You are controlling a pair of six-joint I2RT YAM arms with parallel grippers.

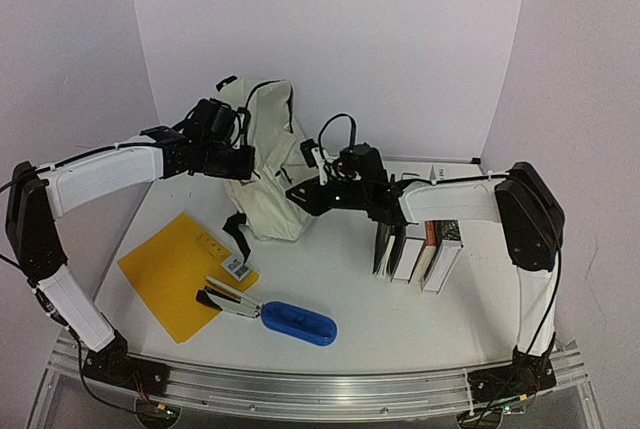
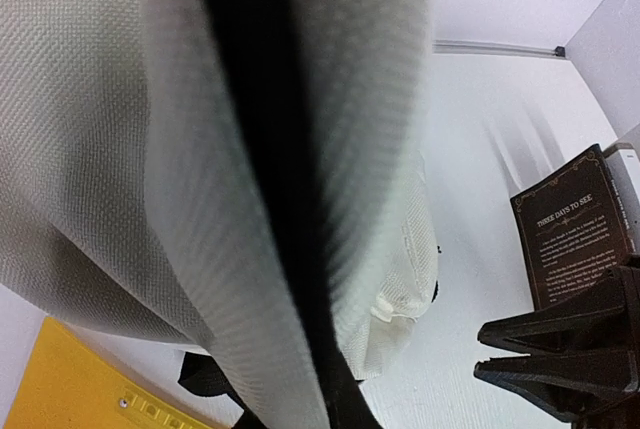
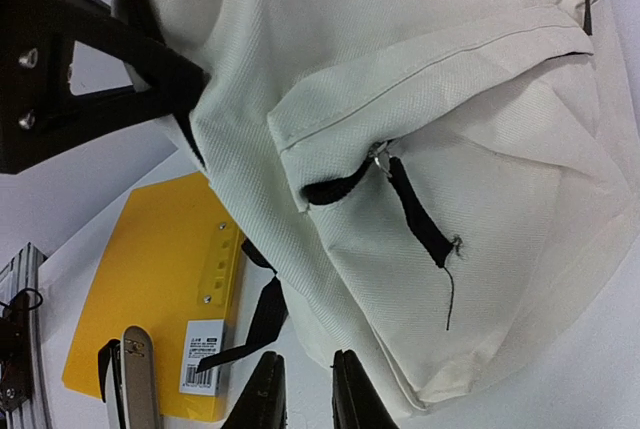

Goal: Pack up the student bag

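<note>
The cream bag [image 1: 268, 129] stands upright against the back wall. In the right wrist view its front pocket [image 3: 480, 219] faces me, and a black zipper pull [image 3: 420, 217] hangs from the metal ring at the pocket's left corner. My right gripper is below the pull and apart from it. Its fingers are slightly parted, with nothing between them. My left gripper [image 1: 246, 161] is at the bag's left side, shut on a fold of the bag fabric [image 2: 290, 349]. That fold fills much of the left wrist view and hides most of the left fingers.
A yellow folder [image 1: 170, 279] lies at front left, with a white-and-black stapler [image 1: 232, 299] and a blue case [image 1: 298, 323] near it. Several books [image 1: 425, 254] stand beneath the right forearm. Table space in front of the bag holds the stapler and the blue case.
</note>
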